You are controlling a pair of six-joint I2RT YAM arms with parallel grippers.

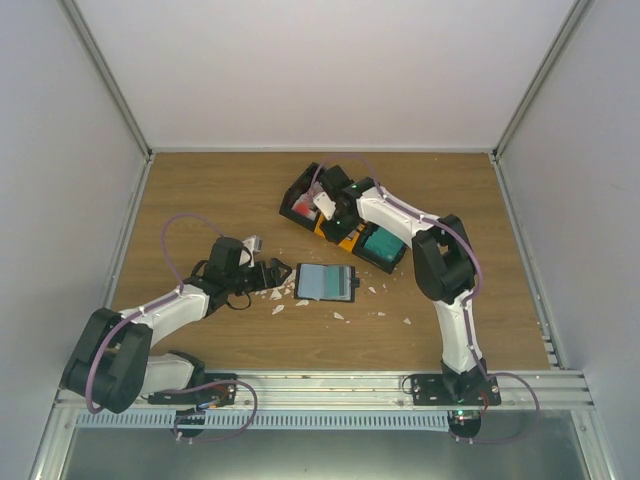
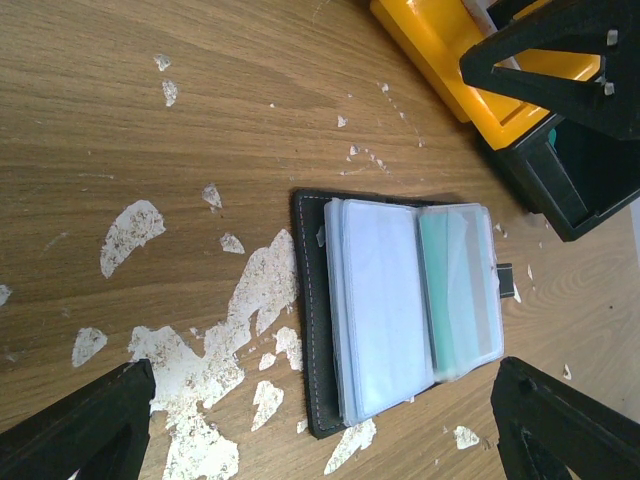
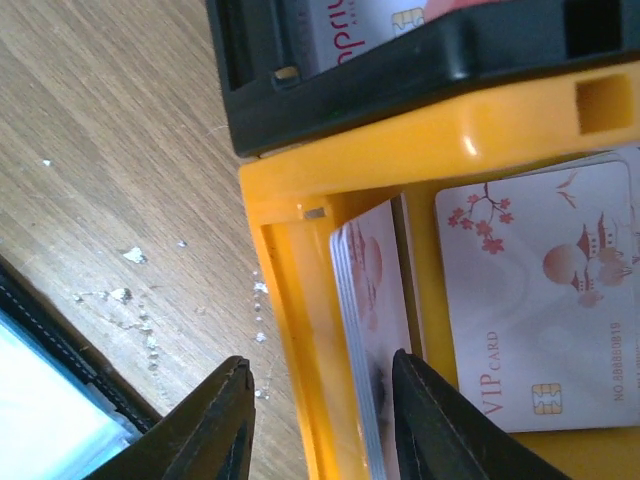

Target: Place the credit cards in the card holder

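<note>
The open card holder (image 1: pixel 325 282), black with clear and pale blue-green sleeves (image 2: pixel 385 300), lies flat at the table's middle. A white VIP card (image 3: pixel 540 290) rests in the yellow tray section (image 3: pixel 290 330). Beside it another card (image 3: pixel 375 290) leans with one long edge raised. In the right wrist view, my right gripper straddles the tray's near wall and this leaning card; its right finger overlaps the card, while the left finger is clear of it. A firm hold cannot be made out. My left gripper is open and empty beside the holder.
Black tray sections adjoin the yellow one: one holds red-and-white cards (image 1: pixel 303 206), the other green cards (image 1: pixel 383 243). Pale worn patches (image 2: pixel 190 370) mark the wooden table. Table space in front of the holder is free.
</note>
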